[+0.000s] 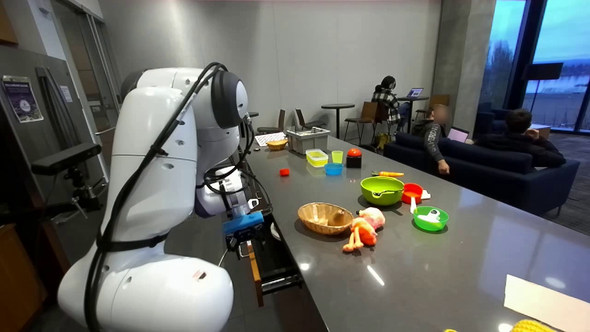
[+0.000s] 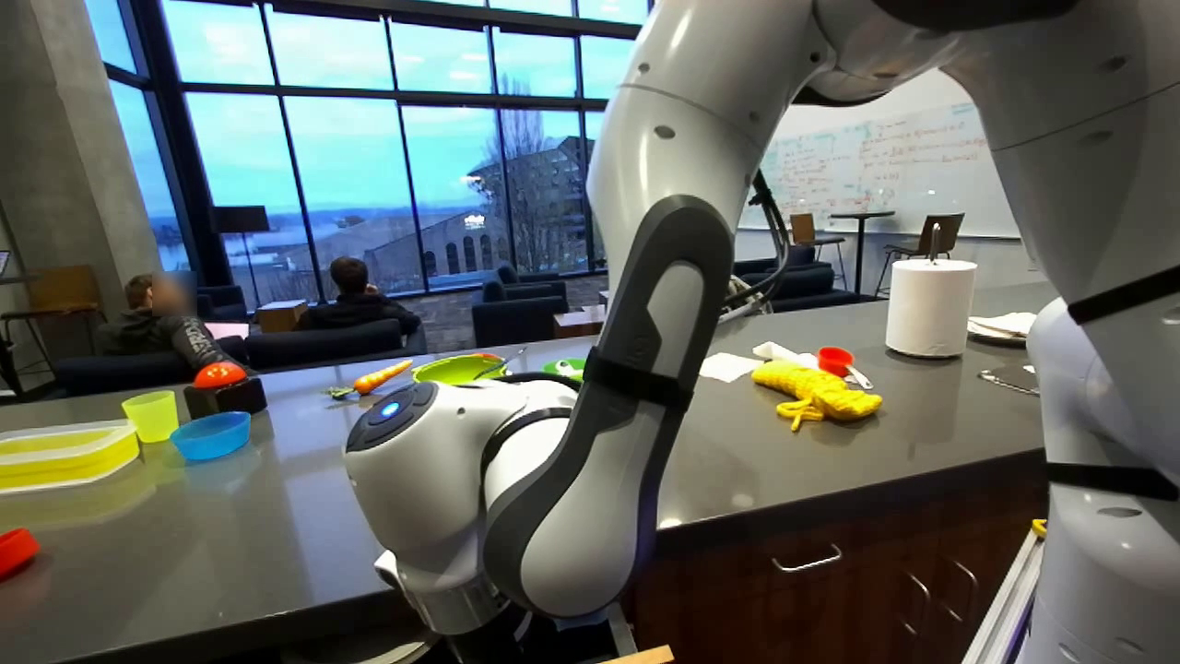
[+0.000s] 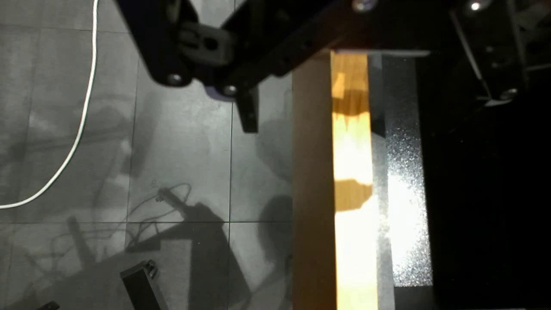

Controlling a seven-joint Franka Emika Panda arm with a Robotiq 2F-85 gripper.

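Observation:
A drawer with a wooden front [image 1: 255,274] stands pulled out below the counter's edge, its dark inside partly in view. Over the far part of that front is my gripper [image 1: 243,249], under its blue mount. Seen from the wrist, the fingers are wide apart, with the lit top edge of the drawer front [image 3: 354,155] between the two sides. One dark finger [image 3: 250,111] hangs on the outer side, over the floor; the other side is over the dark drawer interior. No object is held. In exterior view 2 my arm hides the gripper.
The counter [image 1: 337,282] runs beside the arm. Near its edge are a wicker basket [image 1: 323,218] and an orange-and-pink plush toy [image 1: 362,235]. Green bowls, a red cup, containers and a grey bin [image 1: 308,140] stand farther off. A white cable [image 3: 85,108] lies on the floor.

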